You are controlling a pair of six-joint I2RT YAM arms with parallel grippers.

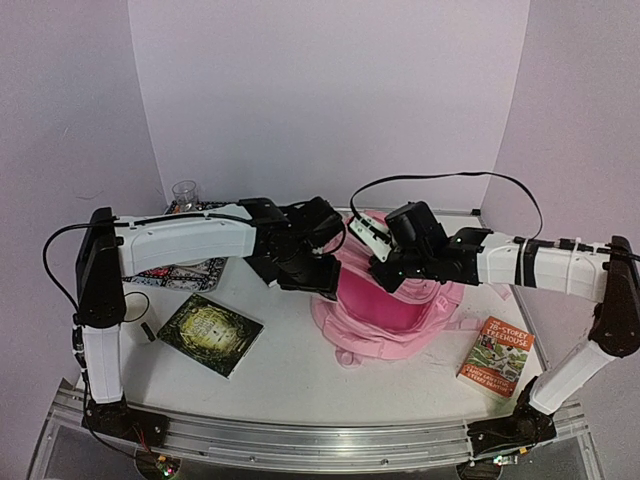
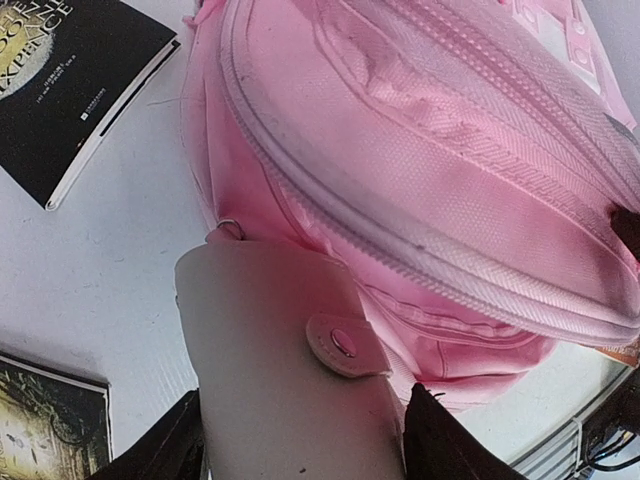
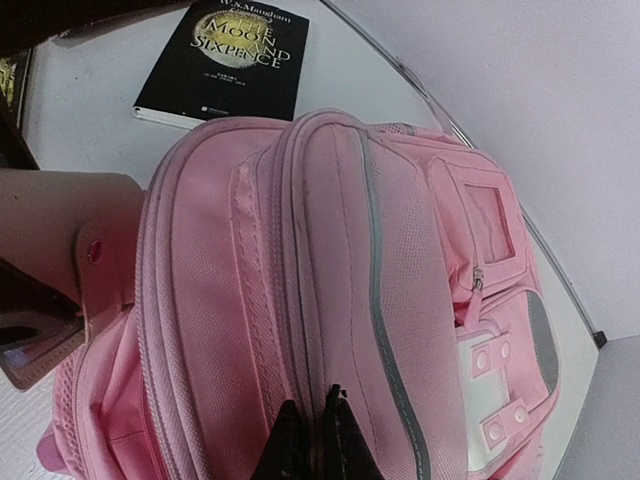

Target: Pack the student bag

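A pink backpack (image 1: 375, 340) lies on the table with its mouth open toward the front. My left gripper is shut on a smooth grey-beige case (image 2: 270, 330) with a snap strap, one finger on each side. In the right wrist view the case (image 3: 70, 215) is beside the bag's left edge; the top view shows the left gripper (image 1: 325, 285) at the left of the opening. Whether the case's far end is inside the mouth cannot be made out. My right gripper is shut on the bag's zippered upper flap (image 3: 300, 250).
A green-gold book (image 1: 210, 333) lies at front left, an orange Treehouse book (image 1: 496, 355) at front right. The black Moon and Sixpence book (image 3: 228, 62) lies left of the bag, partly under the left arm. A clear glass (image 1: 185, 193) stands at back left.
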